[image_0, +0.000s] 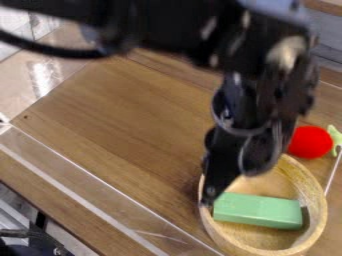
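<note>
A wooden bowl (303, 186) at the lower right holds a green block (257, 210). My gripper (214, 185), dark and blurred, reaches down from the top over the bowl's left part, its tip near the rim above the block. It looks shut, with nothing visible between its fingers, though the blur hides detail. A red round object (310, 142) lies just behind the bowl on the right.
A small light-green piece (335, 135) sits by the red object at the right edge. The wooden tabletop (107, 130) is clear on the left, bordered by transparent walls (94, 190).
</note>
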